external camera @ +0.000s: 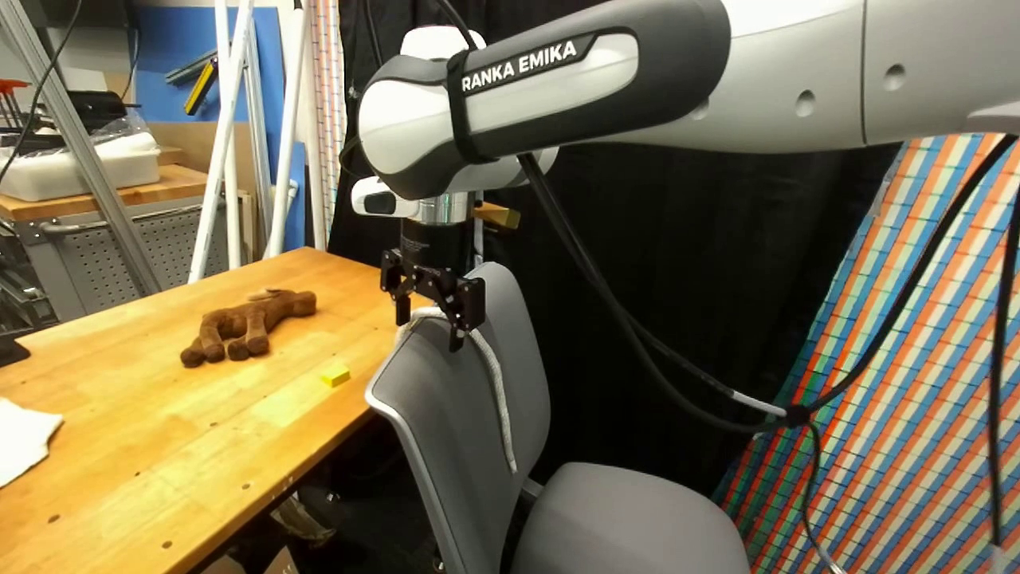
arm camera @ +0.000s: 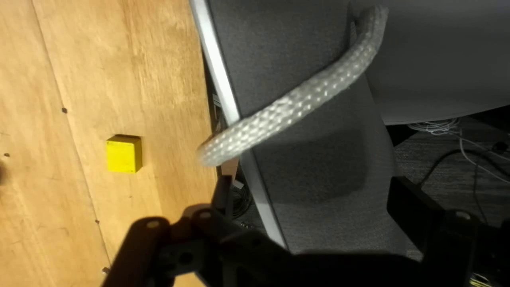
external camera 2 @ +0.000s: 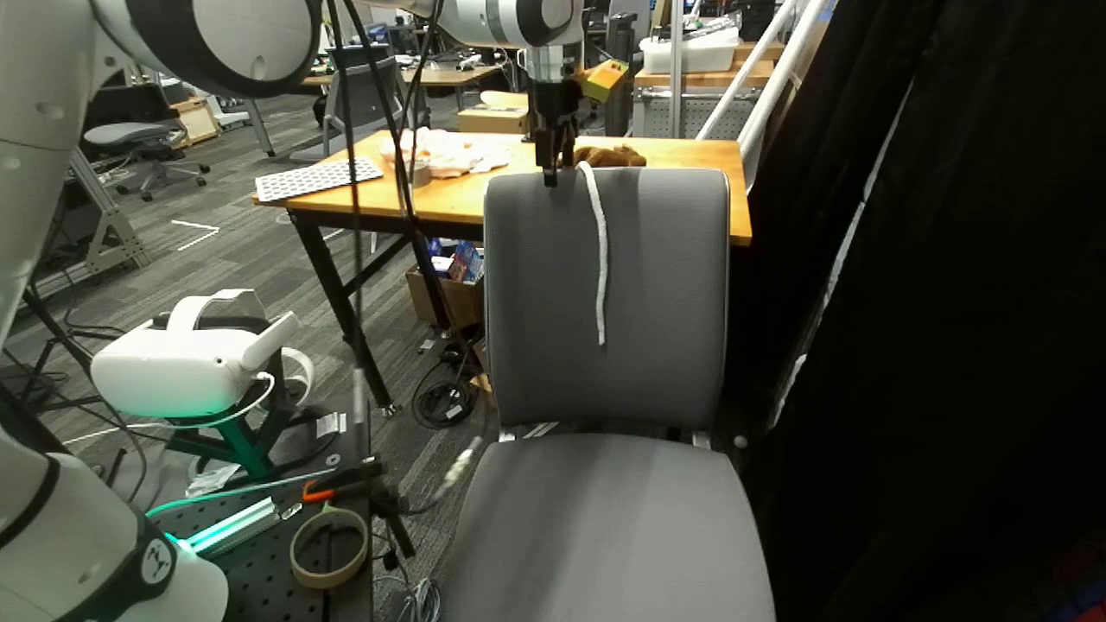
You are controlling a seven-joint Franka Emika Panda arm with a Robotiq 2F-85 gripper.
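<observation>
A pale braided rope point(external camera: 498, 383) is draped over the top of the grey chair's backrest point(external camera 2: 664, 280), with a long end hanging down the seat side. From the wrist view the rope point(arm camera: 299, 103) crosses the backrest's edge, and its near end reaches over the gap beside the table. Just above the backrest top stands my gripper point(external camera: 427, 325), pointing down, its fingers spread apart and nothing held. Seen from the front, the gripper point(external camera 2: 556, 174) is slightly left of the rope. In the wrist view the rope lies ahead of the fingers point(arm camera: 222, 193), not between them.
The wooden table point(external camera: 191, 421) adjoins the chair back. On it are a yellow block point(external camera: 335, 375), a brown plush animal point(external camera: 253, 325) and a white cloth point(external camera: 24, 440). A black curtain point(external camera 2: 933, 311) hangs on the chair's other side. The chair seat point(external camera 2: 612, 529) is bare.
</observation>
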